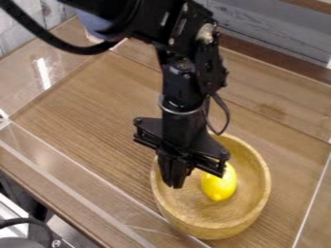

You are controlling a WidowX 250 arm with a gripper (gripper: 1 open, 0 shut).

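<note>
My black gripper (173,167) is shut and hangs over the left rim of a round tan bowl (207,221), with nothing visible between its fingers. A yellow egg-shaped object (220,186) lies in the right half of the bowl, to the right of the fingertips, partly hidden by the gripper body.
The wooden table (84,116) is clear to the left, but a see-through, white-edged object stands at the back left, mostly hidden by the arm. Wall panels rise along the back. A black cable loops from the upper left to the arm, and another dark cable lies at the lower left edge.
</note>
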